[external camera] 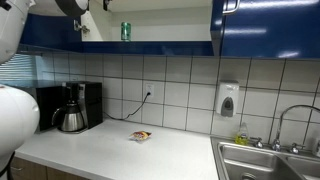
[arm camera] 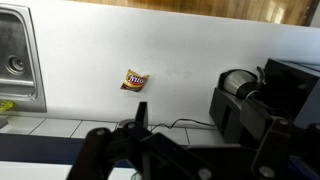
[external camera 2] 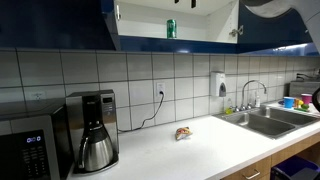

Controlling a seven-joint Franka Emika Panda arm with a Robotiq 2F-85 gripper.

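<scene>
A small orange and brown snack bag [external camera: 140,135] lies on the white counter, seen from above in the wrist view as a bag [arm camera: 134,80] with pale lettering. In the open upper cabinet stands a green can [external camera 2: 171,28], upright on the shelf. My gripper is high above the counter, its dark fingers spread wide apart with nothing between them. Only a little of it shows at the top edge of the exterior views, so its distance from the can is hard to tell.
A coffee maker with a steel carafe [external camera 2: 96,147] stands at the counter's left, near a black microwave [external camera 2: 28,148]. The sink [external camera: 255,163] is at the right. Blue cabinet doors [external camera: 268,30] flank the open shelf. Much of the counter [external camera: 150,158] is clear.
</scene>
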